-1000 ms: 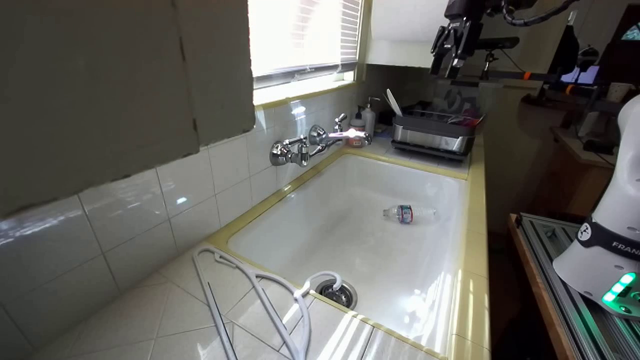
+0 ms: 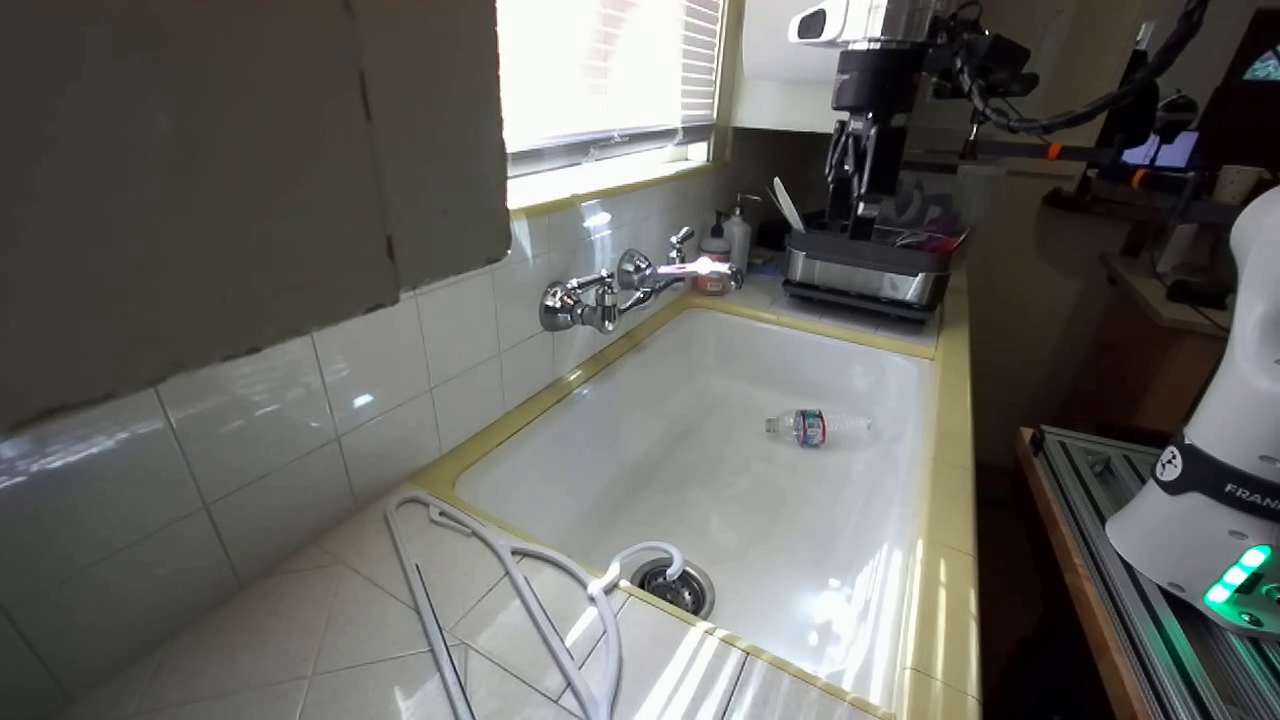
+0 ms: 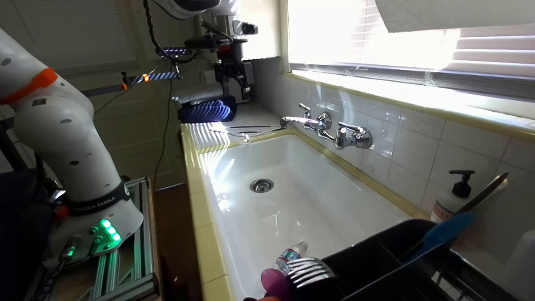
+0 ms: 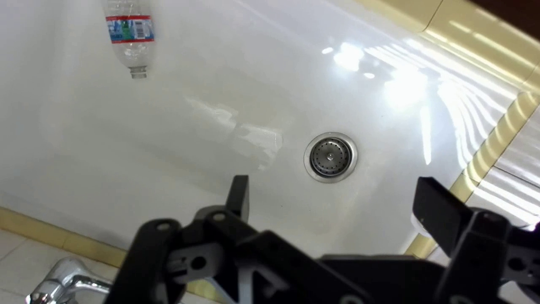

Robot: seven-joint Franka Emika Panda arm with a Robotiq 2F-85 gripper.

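Observation:
A clear plastic bottle (image 2: 811,427) with a blue and red label lies on its side in the white sink (image 2: 720,480). In the wrist view the bottle (image 4: 130,30) is at the upper left, uncapped, with its neck toward the bottom of the picture. My gripper stands open high above the sink, its black fingers (image 4: 238,195) wide apart and nothing between them. The metal drain (image 4: 330,157) shows just beyond the fingertips. In exterior view 2 a dish rack (image 3: 381,266) partly hides the bottle (image 3: 291,255).
A chrome faucet (image 2: 600,300) juts from the tiled wall over the sink's edge. On the near counter lies a white hanger (image 2: 528,576), its hook over the drain corner. Soap bottles (image 2: 738,234) stand at the far end. Most of the basin is clear.
In exterior view 1 my gripper has come down and to the left, and now points straight down instead of tilted. The bottle and hanger have not moved.

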